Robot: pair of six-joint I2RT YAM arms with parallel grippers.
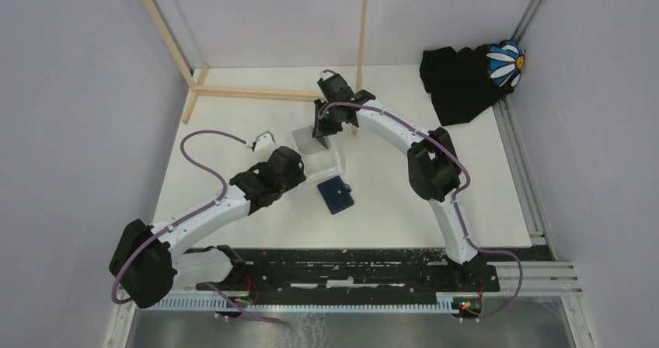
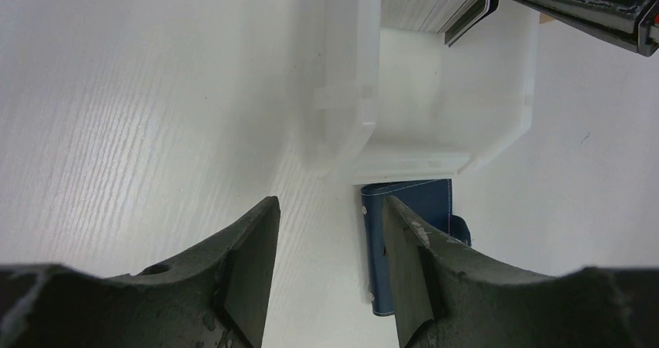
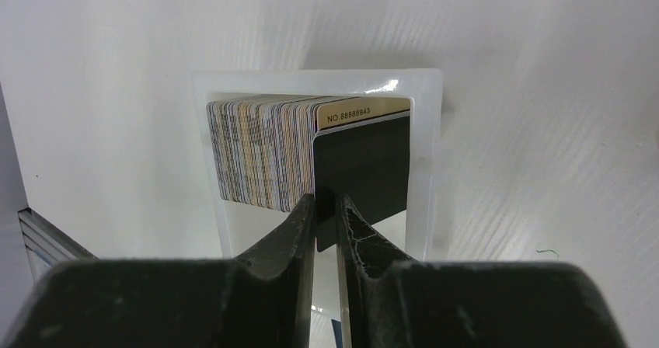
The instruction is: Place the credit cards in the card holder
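Note:
A row of upright cards [image 3: 268, 150] fills the back part of a white open-topped box [image 3: 423, 161]. At the row's right end stands a black card [image 3: 365, 165], leaning away from the others. My right gripper reaches into the box, its fingertips close together over that card's near edge. A narrow gap shows between them, with part of the black card in it. The dark blue card holder [image 1: 336, 195] lies on the table in front of the box. My left gripper is open and empty, above the table to the box's left.
Wooden bars [image 1: 256, 93] lie behind the box. A black cloth [image 1: 462, 84] with a blue flower print is at the back right. The table right of the card holder is clear.

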